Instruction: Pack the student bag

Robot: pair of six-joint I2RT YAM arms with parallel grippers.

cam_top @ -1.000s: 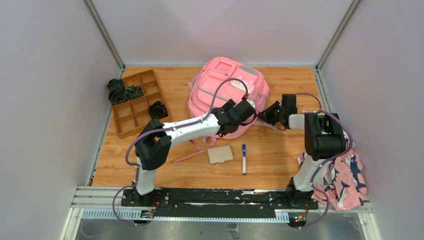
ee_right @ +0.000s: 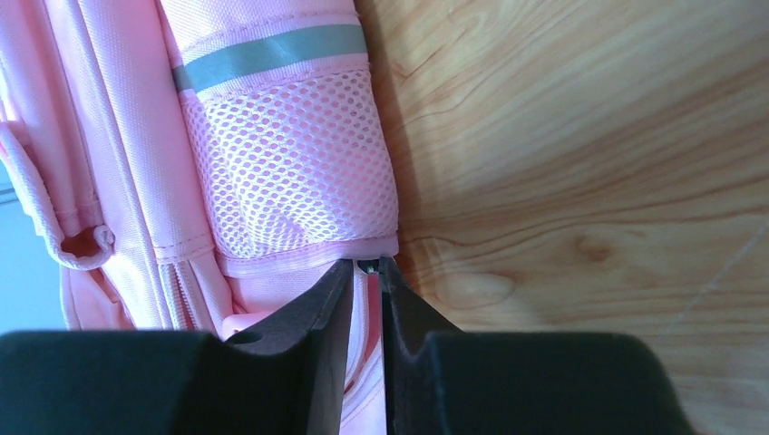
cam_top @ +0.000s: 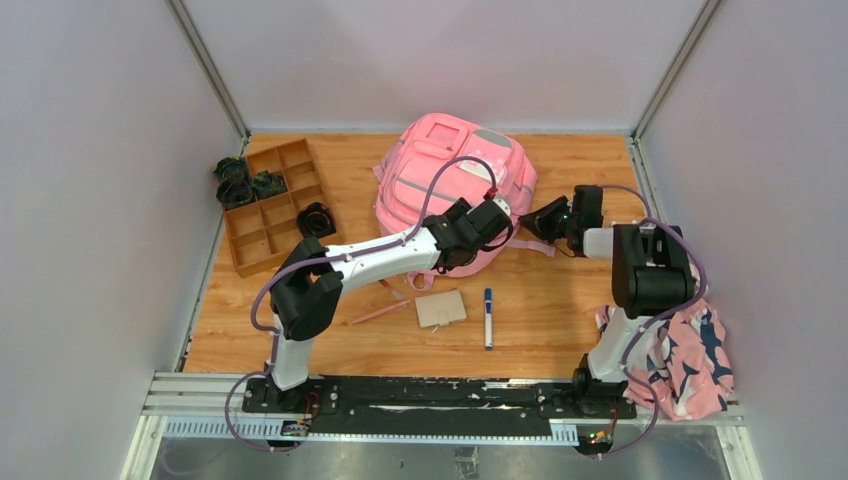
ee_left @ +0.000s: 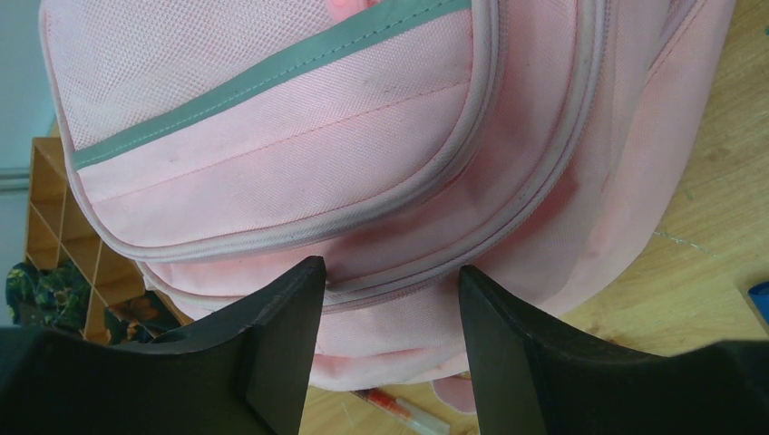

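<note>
The pink bag [cam_top: 435, 165] lies on the wooden table, its front pockets facing up. My left gripper stands open over the bag, its fingertips apart at a grey-piped seam; they appear close to the cloth, but contact cannot be told. At the bag's right side is my right gripper, just below the mesh side pocket [ee_right: 299, 168]. Only a narrow gap shows between its fingers, with a small dark thing at the tips; whether they grip it is unclear. A blue-capped marker [cam_top: 488, 320] and beige notebook [cam_top: 440, 309] lie in front of the bag.
At the left stands a wooden compartment tray [cam_top: 248, 258] holding dark coiled items. A pink pen [cam_top: 380, 313] lies beside the notebook. Patterned cloth [cam_top: 690, 365] is heaped at the right front. Bare table lies right of the marker.
My right gripper has shifted slightly to the right, and the bag's right side has moved a little left. The left arm stays where it was.
</note>
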